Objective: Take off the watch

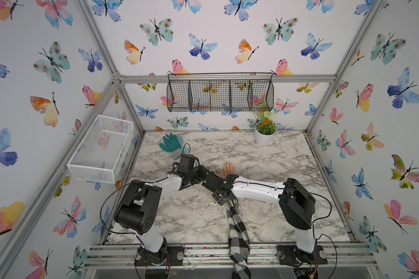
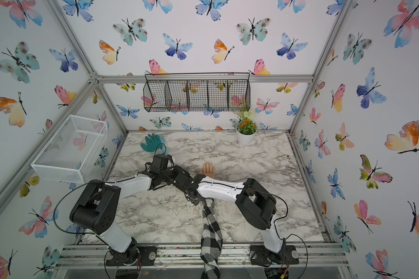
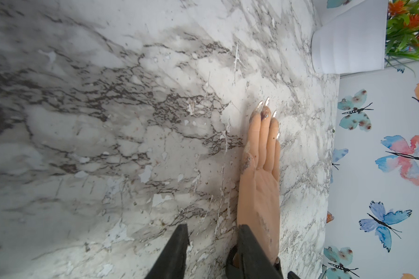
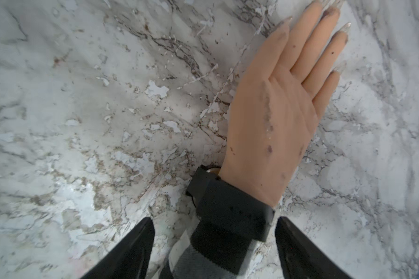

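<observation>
A black watch (image 4: 235, 207) circles the wrist of a mannequin hand (image 4: 270, 121), its strap lying across the inner side. A bit of its round case edge shows at the left. Palm up, the hand has a black-and-white checked sleeve (image 1: 237, 232) below it. My right gripper is open above the wrist, one finger on each side of the strap, holding nothing. In the left wrist view, my left gripper is partly open and empty, left of the hand; its right finger (image 3: 253, 253) hides part of the watch.
A teal glove (image 1: 172, 143) lies at the back left, and a white flower pot (image 1: 264, 138) stands at the back right. A white mesh basket (image 1: 100, 148) hangs on the left wall. Both grippers are close together; the right of the table is otherwise clear.
</observation>
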